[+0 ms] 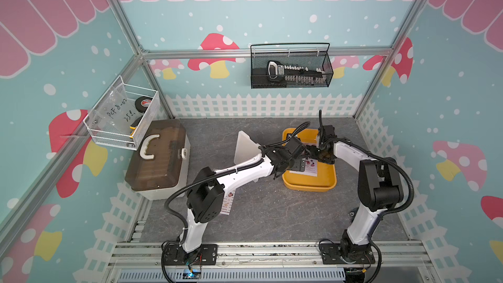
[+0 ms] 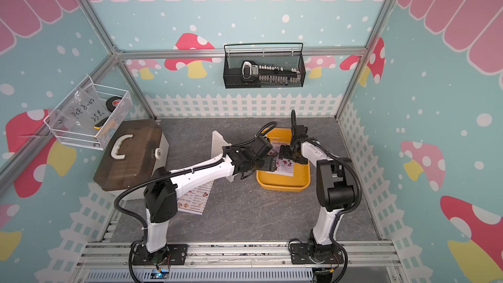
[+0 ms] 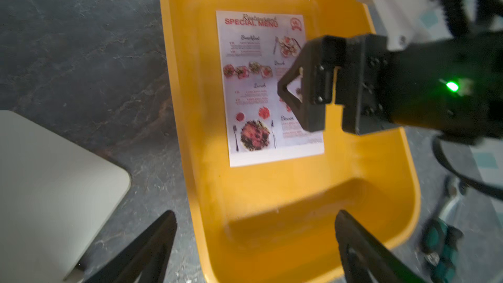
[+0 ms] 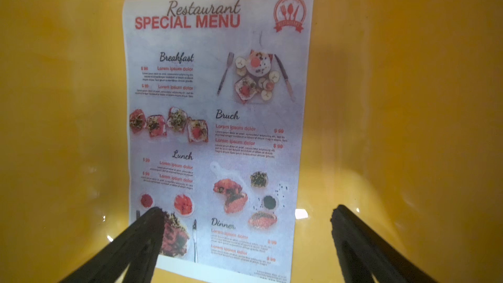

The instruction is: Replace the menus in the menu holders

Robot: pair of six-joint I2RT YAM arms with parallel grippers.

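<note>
A printed menu (image 4: 209, 83) headed "Special Menu" lies flat in the yellow bin (image 1: 309, 186). Over that bin my right gripper is open, its fingers apart above the menu's lower part and nothing between them. My left gripper also hangs over the bin's left side, fingers spread and empty. A white panel, seemingly a menu holder (image 1: 245, 147), stands left of the bin, partly behind my left arm. Under that arm another menu sheet (image 2: 196, 198) rests on the table.
At the left stands a brown-lidded box (image 1: 162, 159), with a white wire basket (image 1: 123, 118) above it. The black mesh basket (image 1: 290, 68) hangs on the back wall. A green-handled tool (image 3: 445, 241) lies right of the bin. Front centre table is clear.
</note>
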